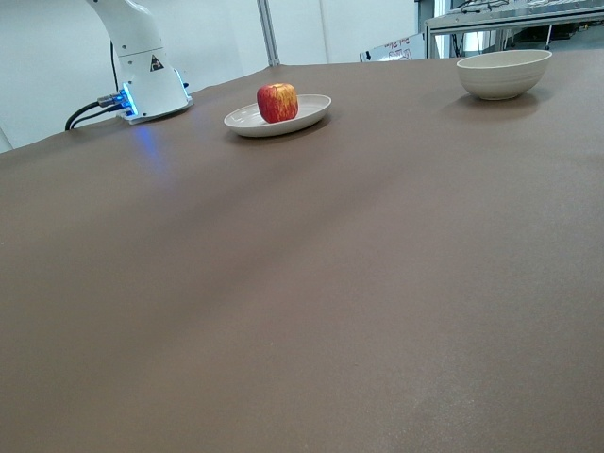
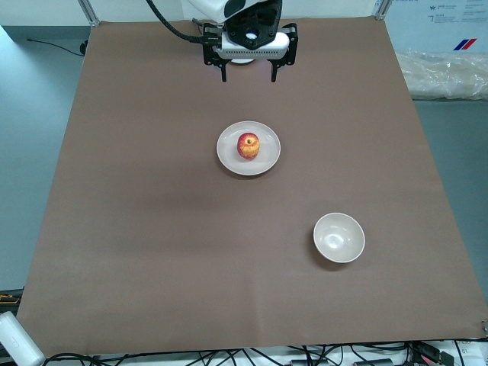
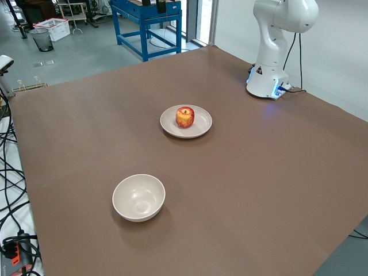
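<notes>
A red-yellow apple (image 2: 248, 146) (image 1: 277, 103) (image 3: 184, 117) sits on a white plate (image 2: 231, 158) (image 1: 247, 124) (image 3: 170, 123) mid-table. A white bowl (image 2: 339, 237) (image 1: 504, 75) (image 3: 138, 197) stands apart from it, nearer the bottom right in the left camera view. My gripper (image 2: 248, 77) hangs at the top of the left camera view, beyond the plate, open, with its two fingers wide apart and nothing between them.
The brown table (image 2: 152, 229) (image 1: 283, 302) (image 3: 259, 201) is otherwise clear. The robot base (image 1: 156, 94) (image 3: 266, 80) stands at the table's edge. Cables (image 2: 84, 358) run along the opposite edge, outside the tabletop.
</notes>
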